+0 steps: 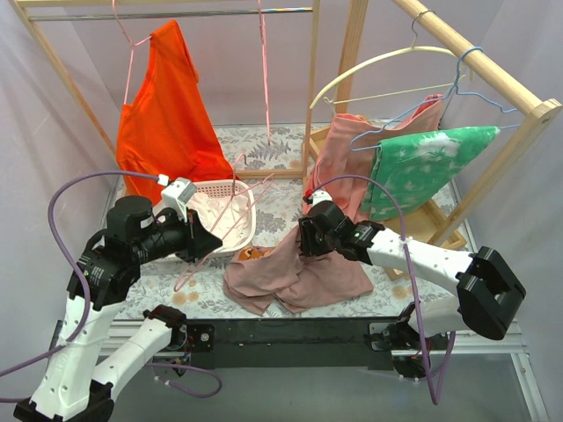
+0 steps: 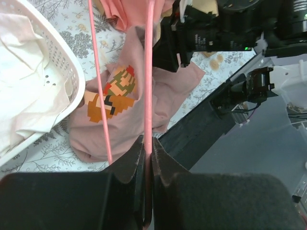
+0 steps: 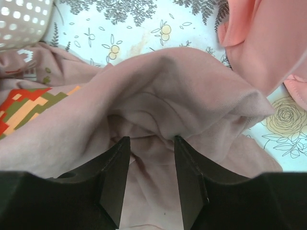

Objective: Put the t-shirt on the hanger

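A dusty pink t-shirt (image 1: pixel 295 286) with a pixel-print patch lies crumpled on the floral mat. My left gripper (image 1: pixel 202 242) is shut on a pink hanger (image 2: pixel 147 96), held beside the basket and left of the shirt; its bar runs up between the fingers in the left wrist view. My right gripper is low over the shirt, fingers part open around a hollow in its folds; whether they touch cloth is unclear.
A white basket (image 2: pixel 72 76) of pale cloth stands behind the left gripper. An orange garment (image 1: pixel 158 114) hangs on the left rack. A salmon garment (image 1: pixel 330 167) and a green cloth (image 1: pixel 431 167) hang from the right wooden rack (image 1: pixel 493 70).
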